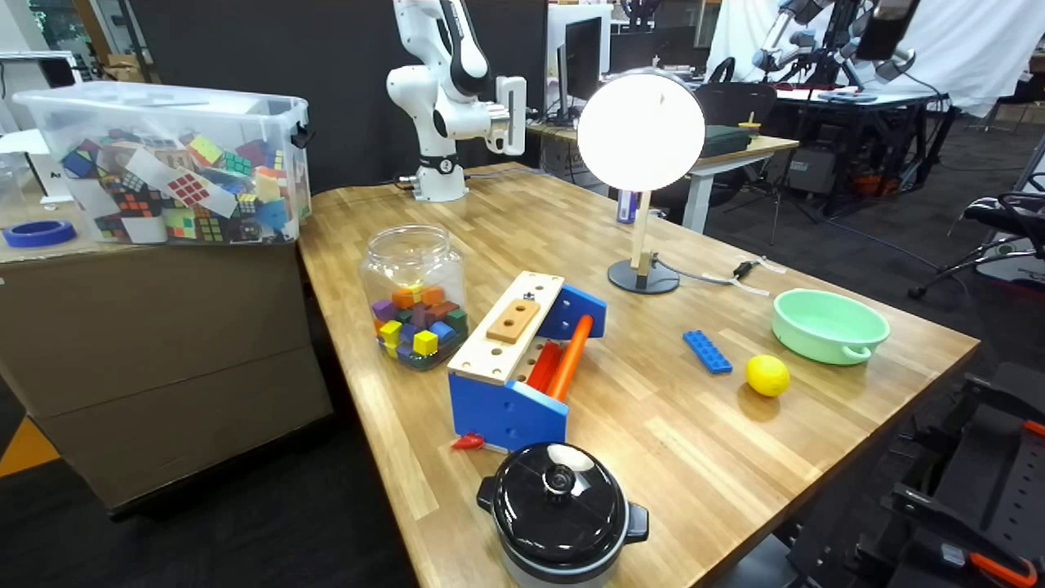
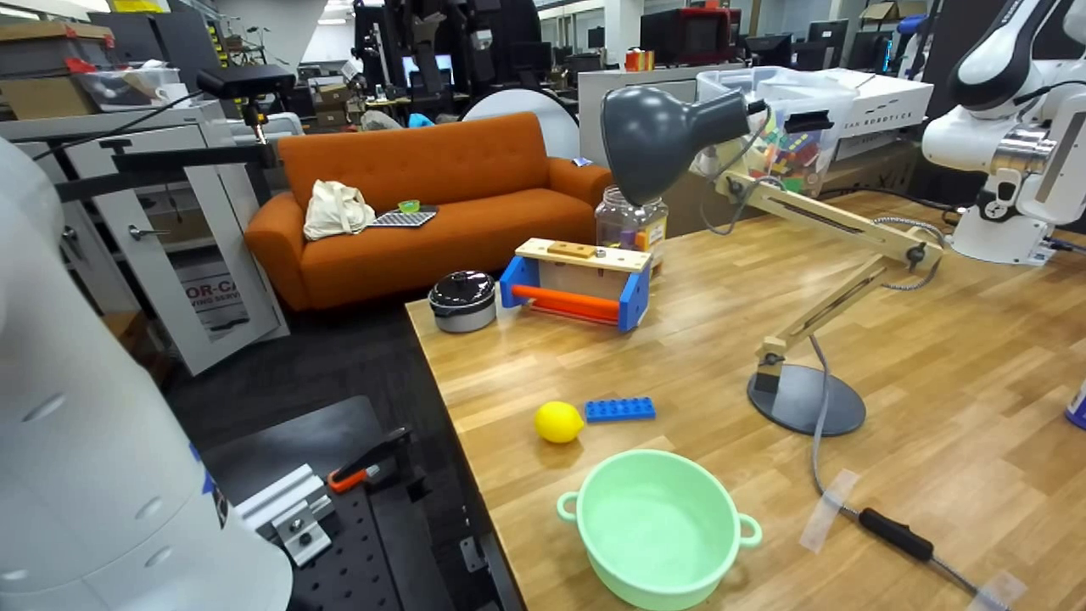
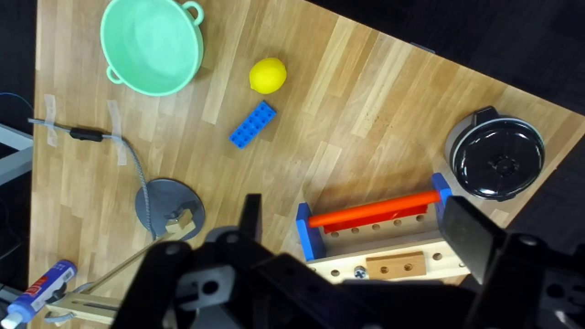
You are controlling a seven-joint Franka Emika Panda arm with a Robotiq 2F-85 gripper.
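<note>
My gripper is open, its two dark fingers wide apart at the bottom of the wrist view. It hangs high over the table with nothing held. Below it lie a yellow lemon (image 3: 268,76) and a blue toy brick (image 3: 252,125), close together but apart. The light green bowl (image 2: 662,529) looks empty and stands near the lemon. A blue and wooden toy toolbox (image 1: 509,412) with an orange-red bar sits beside the black-lidded pot (image 1: 558,505). In exterior view 1, a dark part of my arm or gripper shows at the top right.
A desk lamp (image 1: 642,132) rises from the table, its cord taped down. Behind the toolbox stands a clear jar (image 1: 411,260) of coloured blocks. A blue tube (image 3: 41,293) is near the lamp. Bare tabletop lies between the brick and toolbox.
</note>
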